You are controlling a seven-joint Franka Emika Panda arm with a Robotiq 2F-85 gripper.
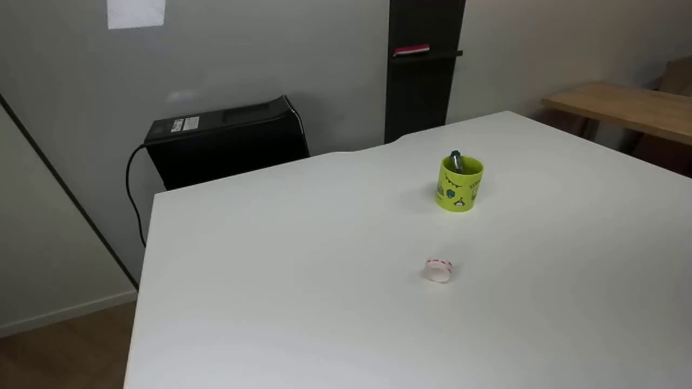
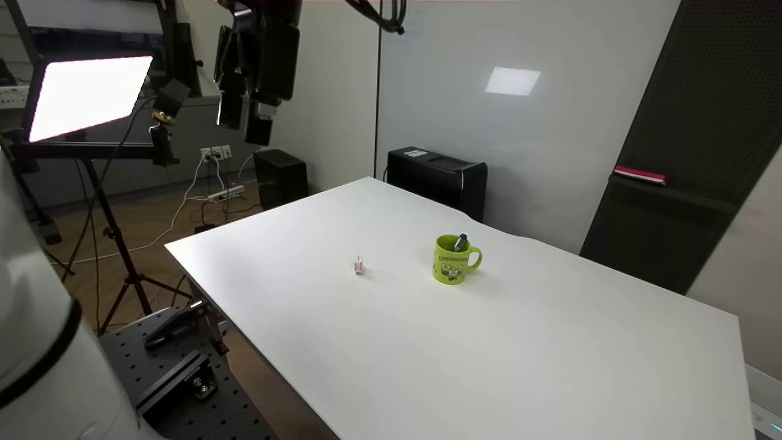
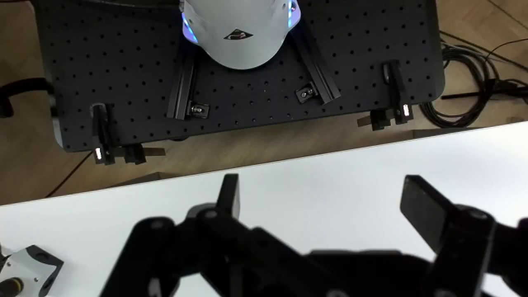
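Observation:
A lime-green mug [image 1: 459,189] with printed pictures stands upright on the white table; in exterior view 2 the handle of the mug [image 2: 448,267] points right. Some marker-like item [image 1: 457,161] with a dark green end leans inside it, its lower part hidden. Closer to exterior view 1's camera lies a small pale ring [image 1: 438,271] with red marks, standing on its edge, apart from the mug. High above the table's left end hangs my gripper [image 2: 245,131]. In the wrist view the gripper is open, its fingers wide apart and only bare tabletop between them.
The white table [image 1: 279,272] is mostly clear around both objects. A black box-shaped device [image 1: 227,133] stands behind its far edge. The robot's perforated black base plate [image 3: 267,99] lies across a gap from the table. A grey-and-black device [image 3: 30,269] shows at the wrist view's lower left.

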